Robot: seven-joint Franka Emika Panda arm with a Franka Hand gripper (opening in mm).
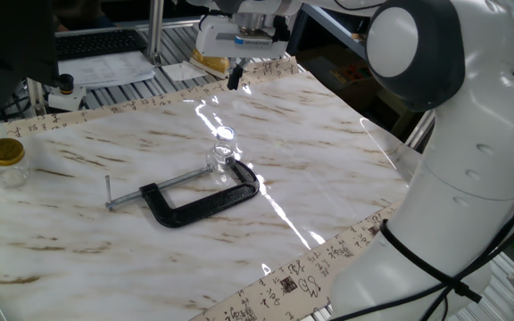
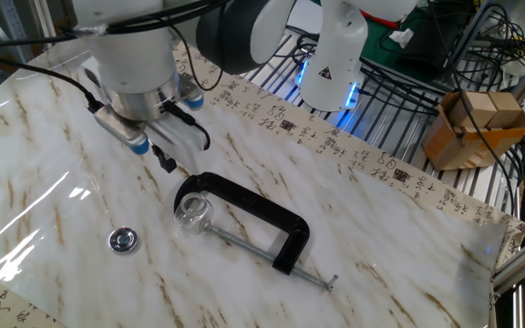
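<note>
A black C-clamp (image 1: 205, 207) lies on the marble-patterned table (image 1: 78, 241), its metal screw rod (image 2: 253, 250) running to one side. A small clear glass container (image 2: 193, 213) sits at the clamp's jaw end, near the tip of the rod. Apart from it lies a round silver disc (image 2: 124, 240), like a lid. Above the table, clear of all these, hangs my gripper (image 1: 236, 78). Its dark fingertips (image 2: 164, 161) appear together under the middle of the hand, with nothing visible between them. In the second exterior view they hang just beyond the clamp's curved end.
A clear jar with a gold lid (image 1: 5, 153) stands at the table's left edge in the first exterior view. Behind the table are a keyboard (image 1: 96, 43) and papers (image 1: 105, 69). A cardboard box (image 2: 475, 132) sits off the table. Broad table areas are bare.
</note>
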